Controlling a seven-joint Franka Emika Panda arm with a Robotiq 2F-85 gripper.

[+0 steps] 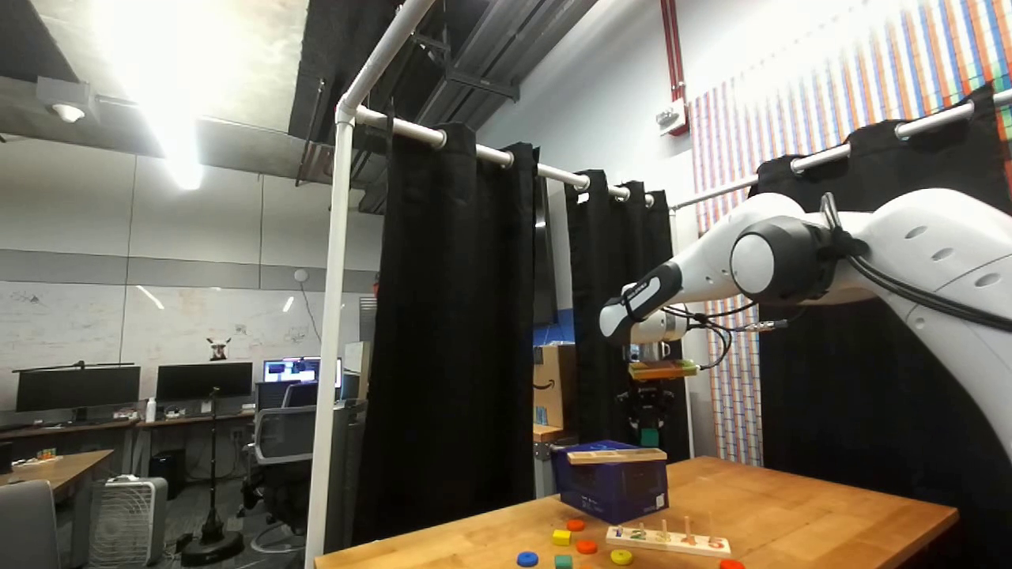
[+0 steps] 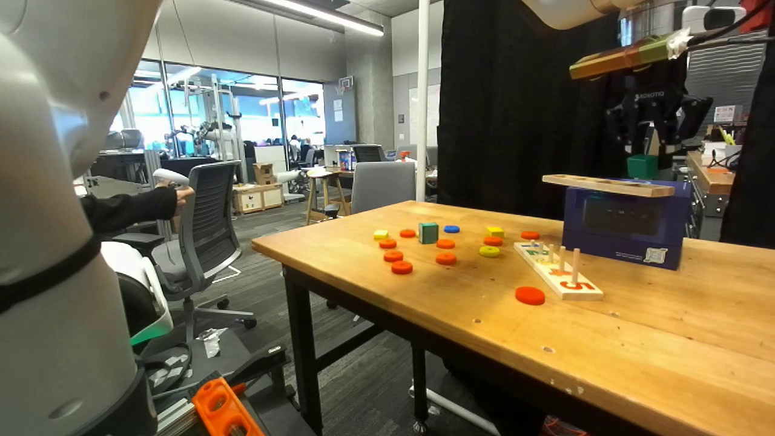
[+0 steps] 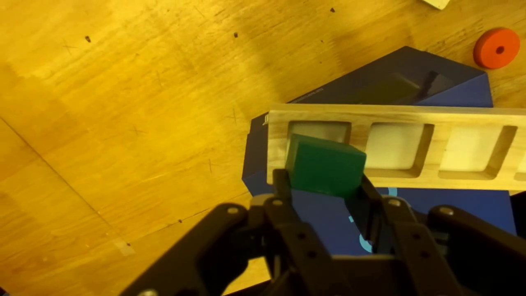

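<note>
Between my gripper's fingers is a green block; the gripper is shut on it. From the wrist it covers part of the end recess of a wooden tray with square recesses. That tray lies on top of a dark blue box. In the second exterior view the held green block is just above the tray, over its right end. My gripper hangs above the box in the first exterior view.
A numbered peg board stands in front of the box. Around it lie several orange rings, a yellow ring, a blue ring, yellow blocks and another green block. The table's near right part is bare.
</note>
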